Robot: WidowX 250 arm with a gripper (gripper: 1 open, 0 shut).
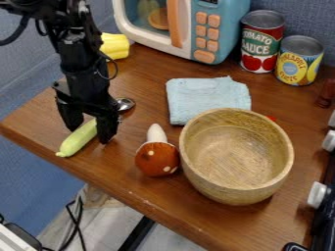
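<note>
My gripper (88,116) hangs low at the left of the table, its black fingers apart over a pale yellow-green corn-like vegetable (73,144) that lies near the left edge. A metal spoon (124,104) lies just right of the fingers, partly hidden by them. A toy mushroom (157,159) with a red-brown cap and white stem lies beside a wooden bowl (236,157). Whether the fingers touch the vegetable is not clear.
A folded blue cloth (210,96), two cans (262,44) (300,61), a toy microwave (183,29) and a yellow object (112,46) stand at the back. Dark appliances line the right edge.
</note>
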